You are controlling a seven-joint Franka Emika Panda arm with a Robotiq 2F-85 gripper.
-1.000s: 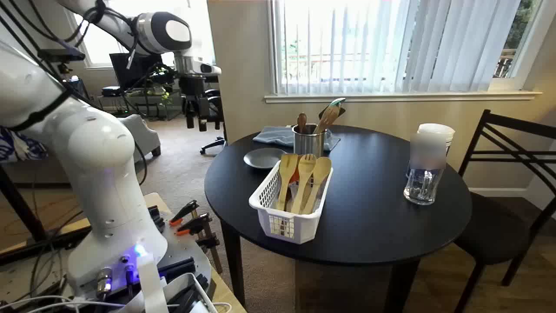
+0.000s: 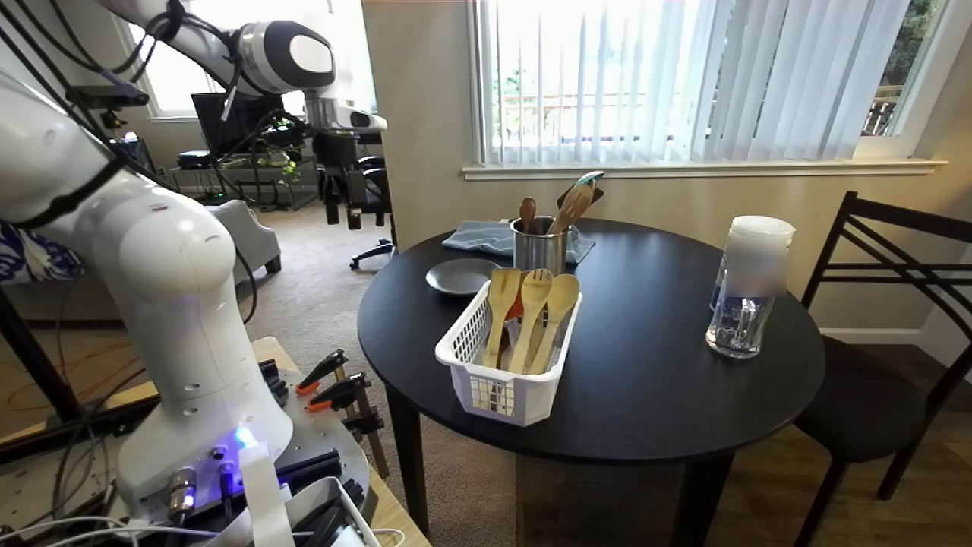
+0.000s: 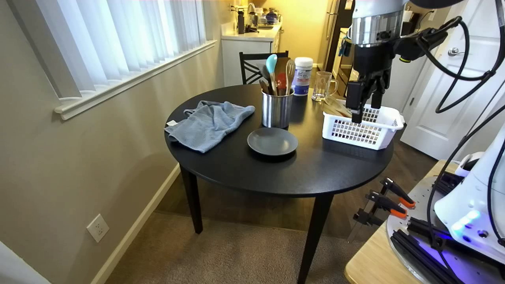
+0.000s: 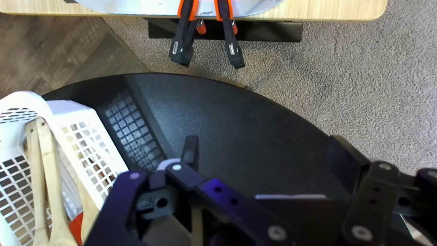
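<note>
My gripper (image 2: 355, 215) hangs in the air over the round black table, well above its top. The wrist view shows the gripper open, its fingers wide apart with nothing between them. On the table a white basket (image 3: 357, 134) holds several wooden utensils (image 2: 533, 319) and something red. A steel canister (image 3: 276, 111) stands upright with more utensils in it. Beside the canister lies an empty grey plate (image 3: 272, 141), and a crumpled blue-grey towel (image 3: 208, 124) spreads near the window side.
A glass mug (image 3: 322, 86) and a white-lidded container (image 3: 302, 75) stand across the table. Black clamps (image 4: 184, 39) jut from the robot's wooden bench. A chair (image 2: 866, 383) is at the table's far right. The table's right middle (image 2: 638, 365) is bare.
</note>
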